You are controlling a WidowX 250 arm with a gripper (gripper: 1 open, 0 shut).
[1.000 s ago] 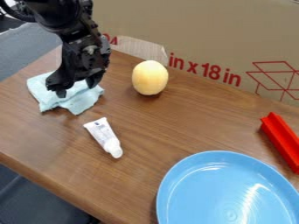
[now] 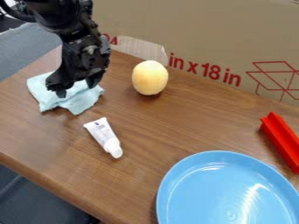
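Observation:
My black gripper [image 2: 73,80] is low over a folded pale blue cloth [image 2: 76,102] at the left of the wooden table [image 2: 163,131]. Its fingertips reach down to the cloth and stand apart; whether they touch it is hard to tell. A white tube [image 2: 103,136] lies in front of the cloth. A yellow egg-shaped object [image 2: 149,78] stands to the gripper's right.
A blue plate [image 2: 225,198] occupies the front right. A red block [image 2: 281,142] lies at the right edge. A cardboard box [image 2: 216,31] walls off the back. The middle of the table is clear.

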